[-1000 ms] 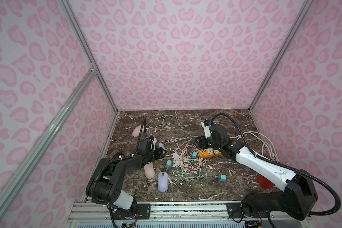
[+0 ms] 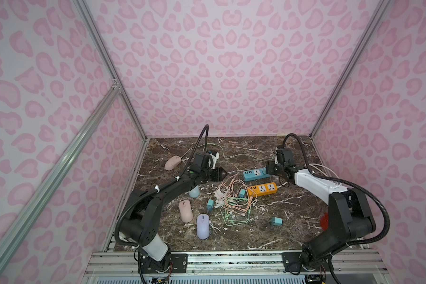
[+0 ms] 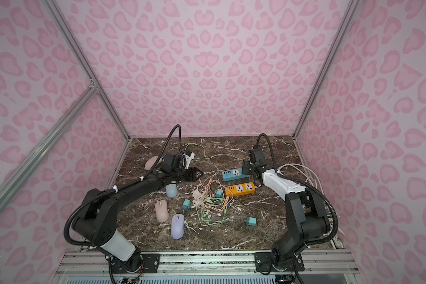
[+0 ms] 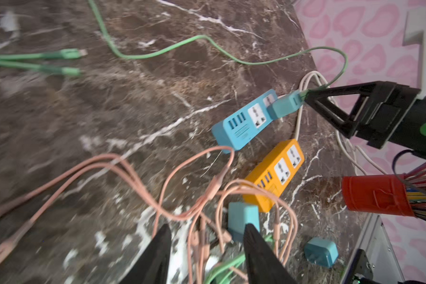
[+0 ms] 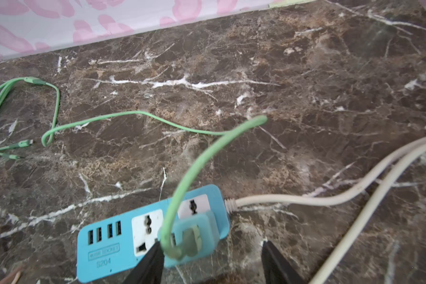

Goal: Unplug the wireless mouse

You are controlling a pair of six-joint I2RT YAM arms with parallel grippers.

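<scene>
The pink mouse [image 2: 172,162] lies at the back left, with a green cable [image 4: 194,40] trailing across the table. A blue-green adapter [image 5: 201,232] sits on the right end of the blue power strip [image 5: 106,248], with a green cable end at its face. My right gripper is open above the strip, its fingers spread either side of the adapter, nothing gripped. Above the table's middle, left of the cables, hangs my left gripper. Its fingers [image 4: 158,253] stand apart, and I see nothing clearly held; the bottom edge cuts off part of them.
An orange power strip [image 2: 262,189] lies in front of the blue one. Tangled orange cables [image 2: 236,203] and green ones fill the centre. Loose adapters [image 2: 276,221], other mice [image 2: 202,226] and a red cup [image 4: 378,194] lie around. The back right is mostly clear.
My left gripper has moved back and right from near the blue mouse. My right gripper went right, over the adapter's end of the blue strip.
</scene>
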